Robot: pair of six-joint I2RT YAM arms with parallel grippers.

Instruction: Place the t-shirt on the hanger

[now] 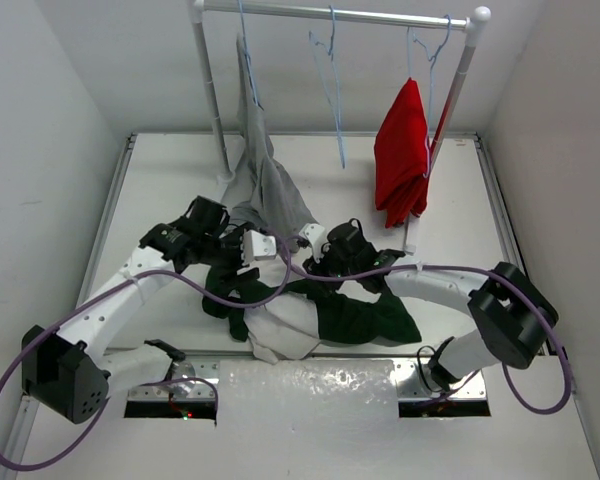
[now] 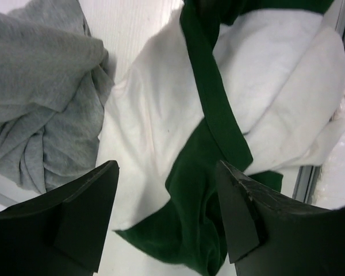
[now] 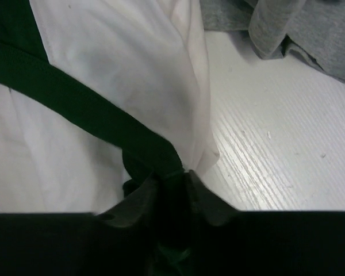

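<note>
The white t-shirt (image 1: 283, 326) with dark green sleeves lies crumpled at the table's front. In the left wrist view my left gripper stands open over it, its fingers wide apart, with a green sleeve (image 2: 195, 184) below and between them. The right gripper (image 1: 315, 268) is low over the shirt's rear edge. In the right wrist view its blurred fingers are close together around a bunched green band (image 3: 167, 167); how firmly they press it is unclear. A bare blue hanger (image 1: 332, 80) dangles from the middle of the rail.
The white rail (image 1: 340, 15) spans the back. Grey cloth (image 1: 270, 185) drapes from its left hanger down to the table near my left gripper. A red garment (image 1: 405, 150) hangs at right. Bare table (image 1: 460, 220) shows at the far right.
</note>
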